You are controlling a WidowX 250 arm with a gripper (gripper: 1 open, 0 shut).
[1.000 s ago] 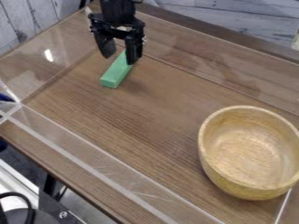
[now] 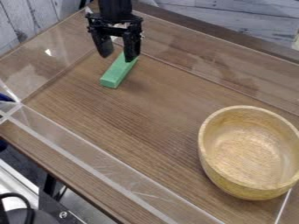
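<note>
My black gripper [image 2: 114, 44] is at the top centre of the camera view, open, over the far end of a green block [image 2: 117, 72] that lies lengthwise on the wooden table. Whether its fingers touch the block I cannot tell.
A large pale yellow bowl [image 2: 249, 151] stands at the front right. The middle and left of the wooden table [image 2: 117, 131] are clear. A pale wooden wall [image 2: 233, 17] runs along the back, and cables show at the left and bottom-left edges.
The gripper has shifted slightly over the last second near the block's far end. The block and bowl appear in the same places.
</note>
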